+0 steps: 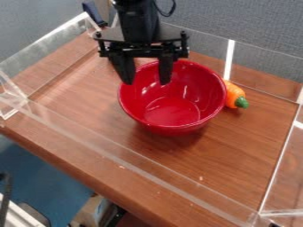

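Observation:
The black gripper [145, 69] hangs over the back left part of a red bowl [175, 106], its two fingers apart with nothing seen between them. The bowl stands upright on the wooden table [119, 168] and looks empty. An orange toy carrot [233, 96] with a green tip lies just right of the bowl, partly behind it.
Clear plastic walls [283, 186] edge the table on several sides. Bare wood lies left of the bowl and in front of it. The table's front edge drops to a blue floor [48, 168] at lower left.

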